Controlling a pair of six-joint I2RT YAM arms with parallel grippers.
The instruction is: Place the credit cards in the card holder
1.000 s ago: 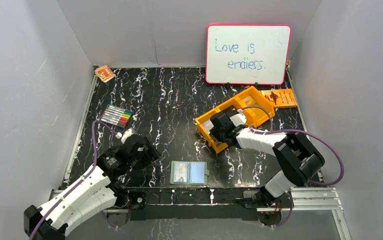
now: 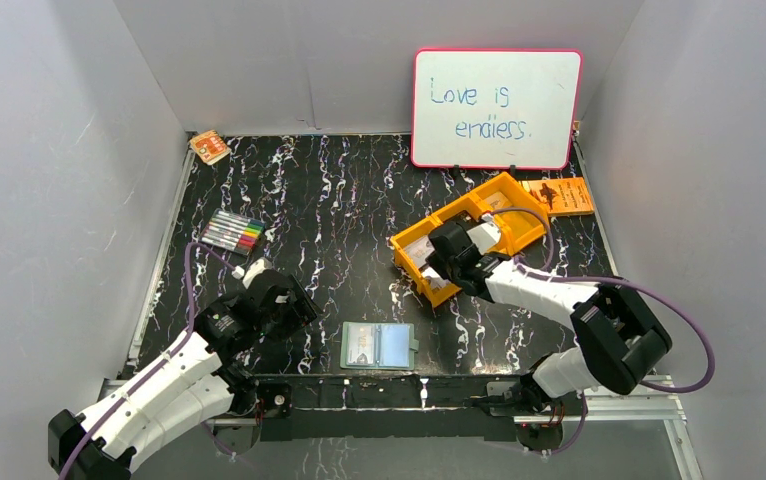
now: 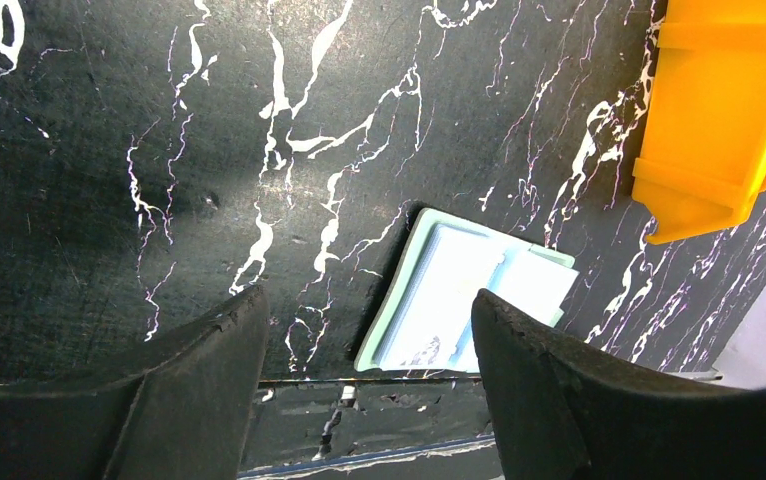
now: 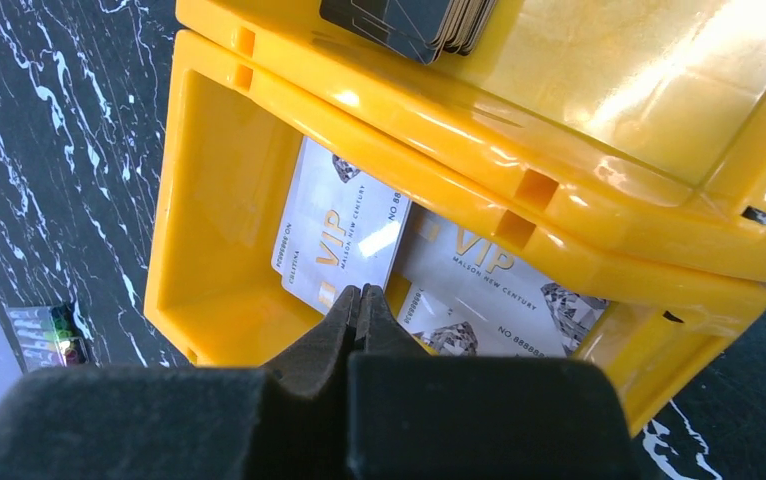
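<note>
Several silver VIP cards lie in the near compartment of the yellow bin (image 4: 199,200): one card (image 4: 339,225) at the left, a second card (image 4: 504,285) to its right, and part of another below that. Over them my right gripper is shut, its fingertips together with nothing between them. The cards are outside its fingers. A pale green card holder (image 2: 345,346) lies spread at the table's front edge, with clear and bluish sleeves. My left gripper stands open above and to the left of the holder, empty.
Dark cards (image 4: 409,25) are stacked in the bin's other compartment. Behind the bin are an orange box (image 2: 564,197) and a whiteboard (image 2: 497,105). Coloured markers (image 2: 233,232) lie at the left. The table's middle is clear.
The right gripper has risen, showing more of the bin and cards. The left card now lies flatter. The left arm has hardly moved.
</note>
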